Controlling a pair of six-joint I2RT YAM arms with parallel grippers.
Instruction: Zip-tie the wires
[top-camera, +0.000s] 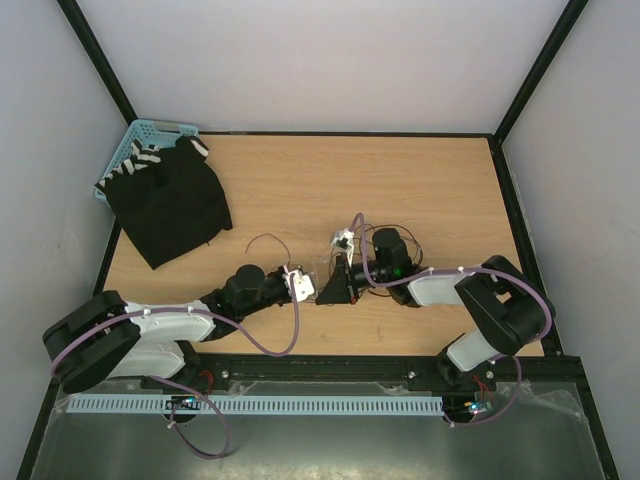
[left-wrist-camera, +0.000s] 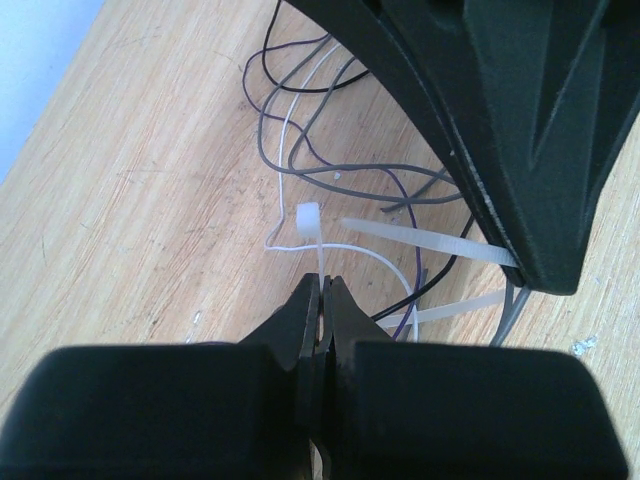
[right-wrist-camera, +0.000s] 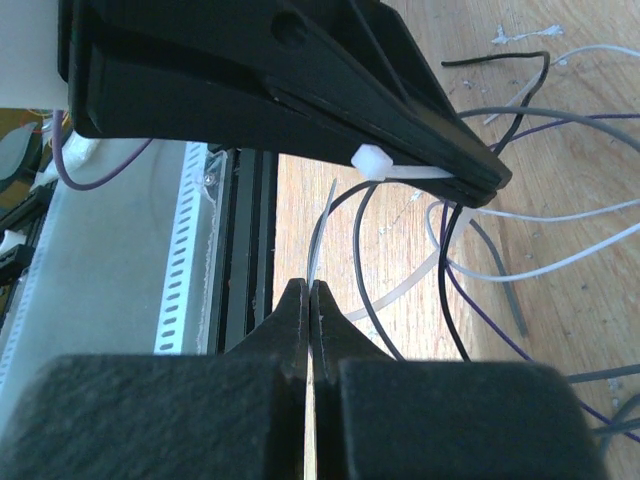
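Observation:
A white zip tie loops near a bundle of thin wires, low over the table. Its square head (left-wrist-camera: 308, 220) stands just past the tips of my left gripper, which is shut on the strip by the head. The tie's tail (right-wrist-camera: 320, 232) rises from between the tips of my right gripper, shut on it. The tail's free end points toward the head but lies apart from it. Black, grey, purple and white wires (left-wrist-camera: 290, 150) spread across the table; the loop (right-wrist-camera: 400, 284) passes by them, partly hidden by the fingers. In the top view both grippers nearly meet.
At the back left, a blue basket (top-camera: 150, 127) has a black cloth (top-camera: 172, 205) draped over it. The rear of the wooden table (top-camera: 340, 175) is otherwise clear. Each gripper sits close to the other's fingers.

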